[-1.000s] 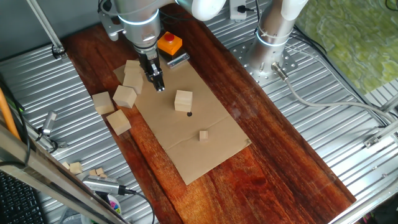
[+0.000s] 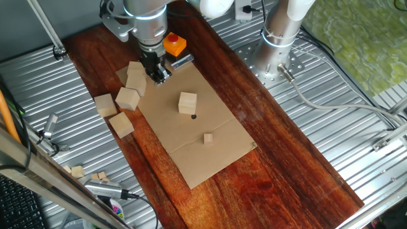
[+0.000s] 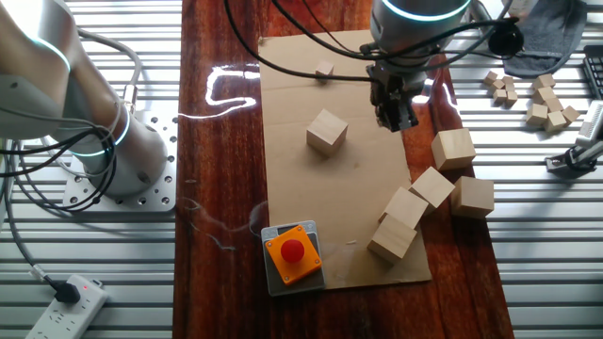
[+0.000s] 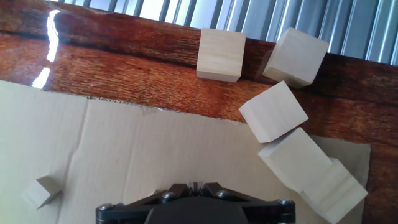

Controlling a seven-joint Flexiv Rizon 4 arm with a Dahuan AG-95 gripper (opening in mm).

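Observation:
My gripper [image 2: 163, 77] hangs above the cardboard sheet [image 2: 210, 162], near the clustered blocks. In the wrist view the fingertips of the gripper meet, with nothing visible between them. A larger wooden cube [image 2: 187, 103] sits alone on the cardboard by a dark round spot, apart from the gripper. Farther along lies a small wooden cube [image 2: 208, 138], also seen at the lower left of the wrist view as a small cube [image 4: 42, 191]. The larger cube [image 3: 327, 132] is mostly or wholly hidden behind the gripper in the wrist view.
Several wooden blocks [image 4: 273, 112] cluster along the cardboard's edge and on the dark wood table [image 2: 280, 165]. An orange box with a red button [image 3: 293, 250] stands at one corner of the sheet. Small spare blocks [image 3: 549, 105] lie off the table. Much of the cardboard is clear.
The gripper's fingertips have shifted up in exterior view 1, away from the larger cube and toward the orange button box. The blocks have stayed put.

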